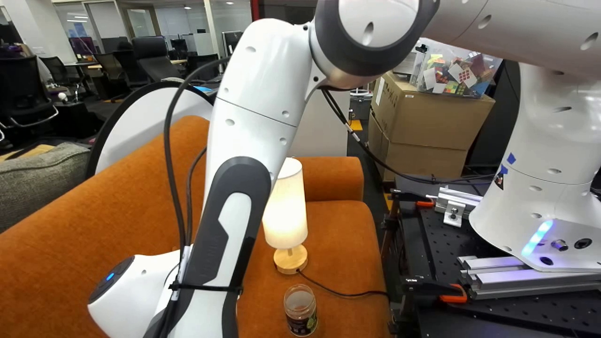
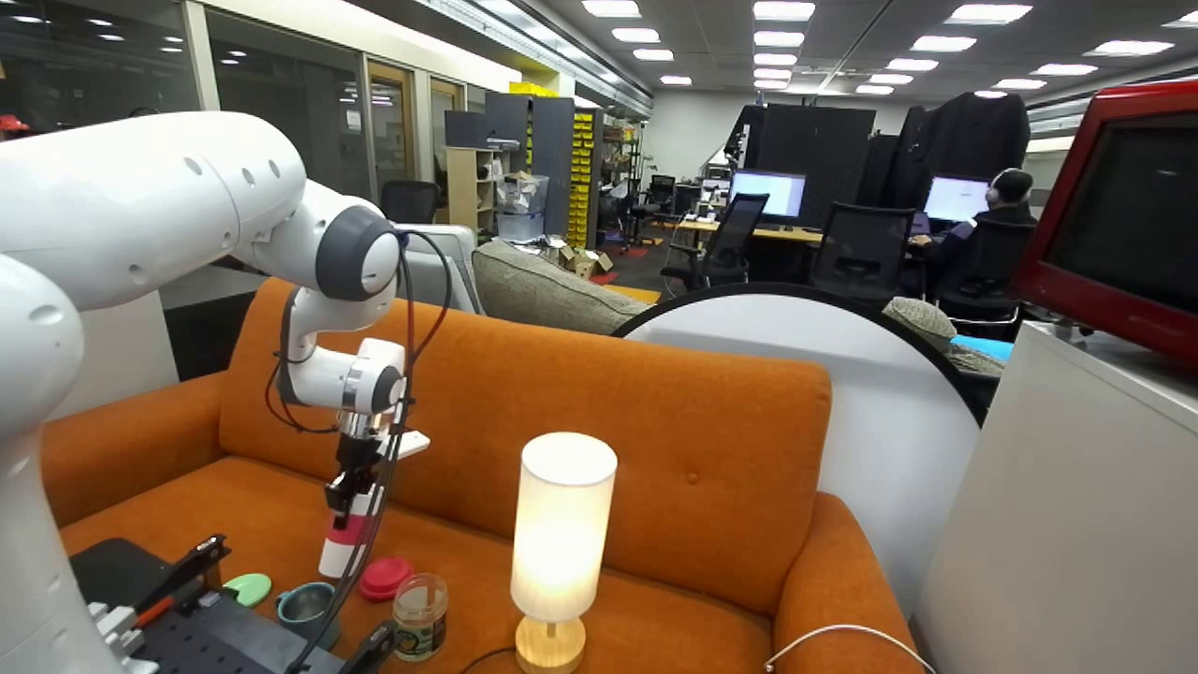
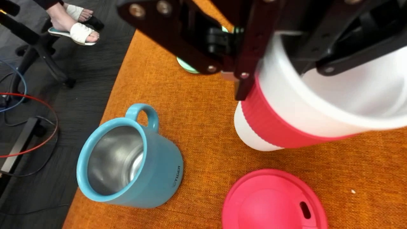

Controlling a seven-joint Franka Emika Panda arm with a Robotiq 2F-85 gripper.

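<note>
A white cup (image 3: 282, 91) with a red band is gripped at its wall by my gripper: one finger (image 3: 244, 82) lies against the outside, and the other reaches inside the rim. In exterior view 2 the same cup (image 2: 337, 556) leans slightly under the gripper (image 2: 348, 505); whether its base touches the seat I cannot tell. A red lid (image 3: 272, 202) lies flat on the orange couch, close to the cup. Left of both stands a blue mug (image 3: 162, 171) with a steel inside, its mouth empty. Exterior view 1 does not show the gripper.
A clear glass jar (image 2: 420, 618) and a lit lamp (image 2: 562, 528) stand on the couch seat (image 1: 341, 236). A green disc (image 2: 248, 589) lies beyond the mug. The couch backrest (image 2: 584, 393) rises behind the arm. Lamp cord crosses the seat.
</note>
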